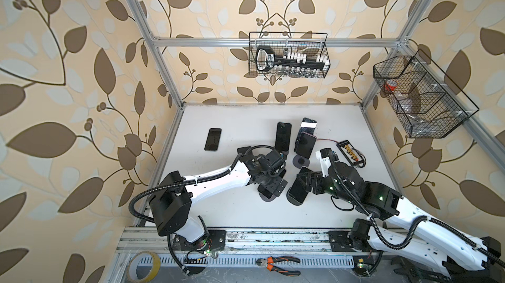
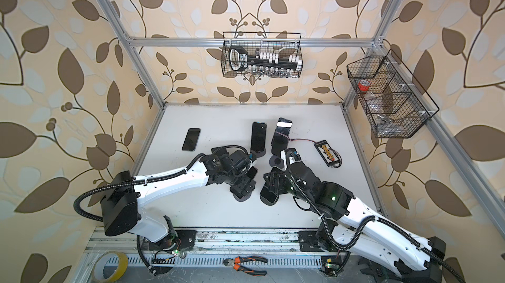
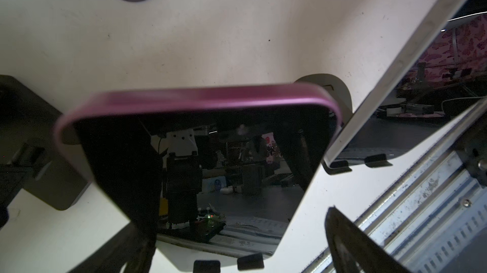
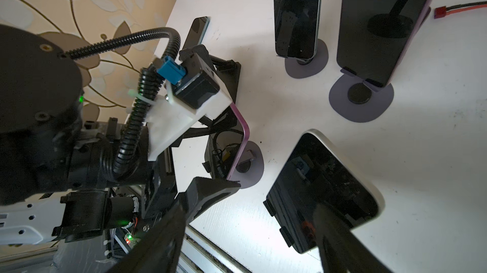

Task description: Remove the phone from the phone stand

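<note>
A pink-framed phone [image 3: 238, 161] rests on a stand with my left gripper over it, open, its fingertips at either side in the left wrist view. A silver-edged phone [image 4: 319, 181] lies tilted on a stand at the front right. My right gripper is at that phone, its blurred fingers low in the right wrist view; whether they grip it is unclear. The left arm hides much of the pink phone in both top views.
Two phone stands with phones [image 1: 283, 135] [image 1: 305, 145] stand behind. A loose phone [image 1: 213, 139] lies at the back left, and a wired board [image 1: 350, 153] at the right. The table's left part [image 1: 189, 178] is clear except for the loose phone and a black stand behind the left arm.
</note>
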